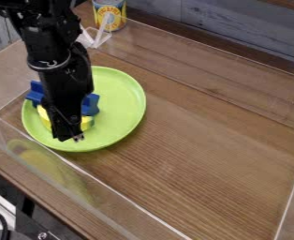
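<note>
A green plate (118,117) lies on the wooden counter at the left. On it are a blue object (90,103) and a yellow object (45,116), both largely hidden behind my black gripper (69,131). The gripper hangs over the plate with its fingertips low at the yellow object. It looks shut; whether anything is between the fingers is hidden.
A can (109,15) stands at the back left, with a white object near it. The wooden counter (206,141) is clear to the right, bounded by a back wall. A transparent edge runs along the front left.
</note>
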